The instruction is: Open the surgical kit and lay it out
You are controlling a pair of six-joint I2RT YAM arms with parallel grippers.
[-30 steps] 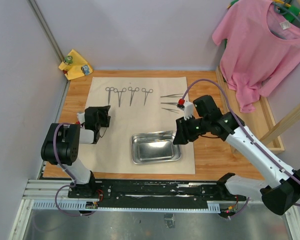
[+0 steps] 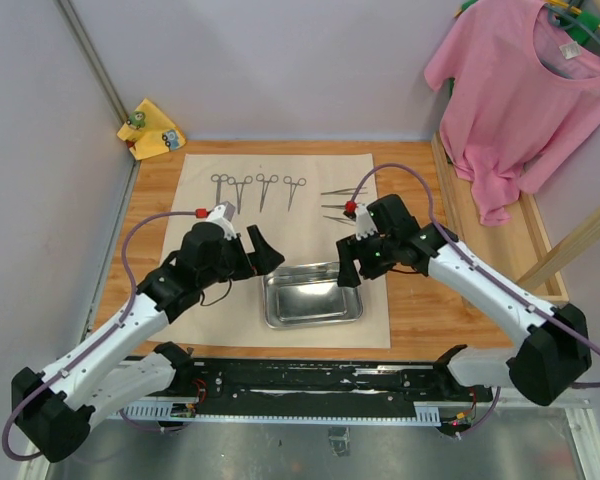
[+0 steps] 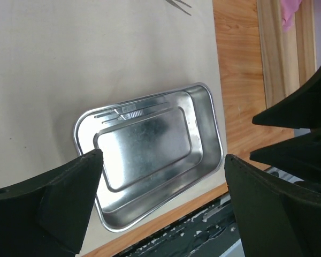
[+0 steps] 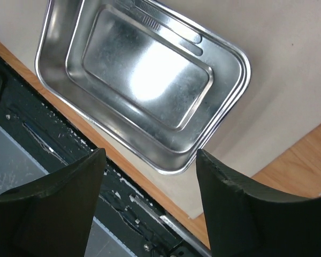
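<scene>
A steel tray lies on a beige cloth; slim metal instruments lie along its far inner side. Several scissor-like clamps stand in a row at the back of the cloth, with several tweezers to their right. My left gripper is open and empty above the tray's left end. My right gripper is open and empty over the tray's right end.
The wooden table borders the cloth. A pink shirt hangs over a wooden frame at the right, and a yellow fabric piece is at the back left.
My left arm has swung from the cloth's left side rightward to the tray, its gripper moving up in the latest step. The right gripper has shifted slightly left and up.
</scene>
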